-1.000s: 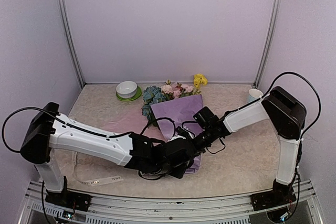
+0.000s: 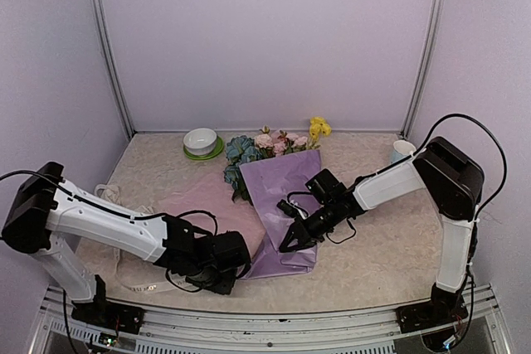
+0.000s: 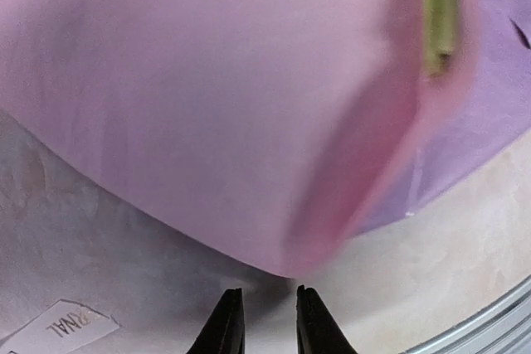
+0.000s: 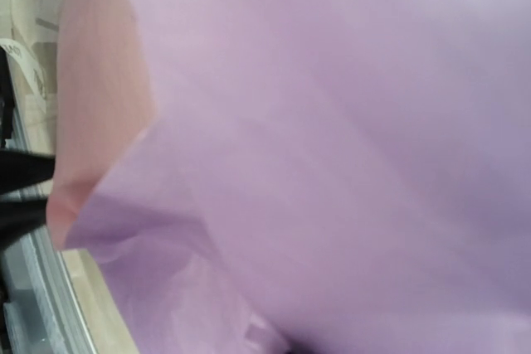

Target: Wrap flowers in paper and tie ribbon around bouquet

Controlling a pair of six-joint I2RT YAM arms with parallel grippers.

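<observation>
The fake flowers (image 2: 284,140) lie on pink (image 3: 191,80) and purple (image 2: 278,184) wrapping paper, with green stems (image 3: 440,14) showing at the pink paper's fold. My left gripper is open at the pink paper's front corner, nothing visible between its fingers. My right gripper (image 2: 286,242) is over the lower purple paper; its own fingers are not clear, so its state is unclear. A pale ribbon with printed letters (image 3: 62,329) lies at the front left.
A white bowl (image 2: 200,140) on green plates stands at the back left, a white cup (image 2: 401,151) at the back right. The front right of the table is clear. The metal front edge runs close to both grippers.
My left arm has moved left, away from the right gripper, uncovering more purple paper. The right arm has barely moved.
</observation>
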